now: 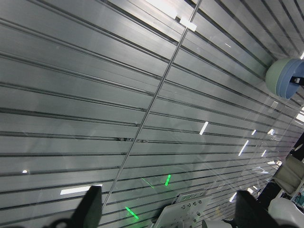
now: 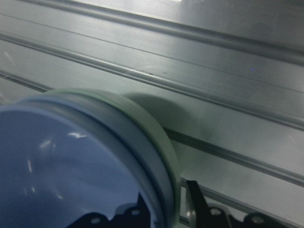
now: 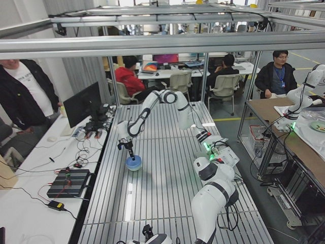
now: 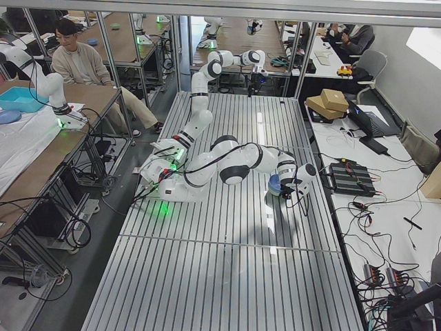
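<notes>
A stack of nested bowls (image 3: 134,165), blue inside with a pale green one outermost, stands on the slatted metal table (image 3: 162,152). My right gripper is down at the stack's rim, one finger inside the top blue bowl and the other just outside the green one; whether it has closed on them I cannot tell. My left gripper, at the bottom of the camera left view, is apart from the bowls; its dark fingertips (image 1: 90,204) sit at the lower edge of the left wrist view, spread wide open.
A side desk with a monitor (image 3: 81,104), black boxes (image 3: 68,183) and cables runs along one side. Another bench with a robot arm stands opposite. Most of the table round the stack is clear; the arms' bases occupy one side.
</notes>
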